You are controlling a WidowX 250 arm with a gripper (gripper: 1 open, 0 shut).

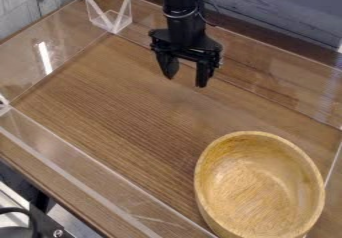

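The black arm hangs from the top centre of the camera view. Its gripper (185, 67) is low over the wooden table, its two dark fingers spread apart, open, with nothing visible between them. A large pale yellow bowl (259, 146) sits at the lower right, well in front of the gripper and apart from it.
A clear angular object (110, 18) stands at the upper left. The wooden table (114, 122) is bare across the middle and left. A pale wall runs behind it, and a dark cable lies at the lower left corner.
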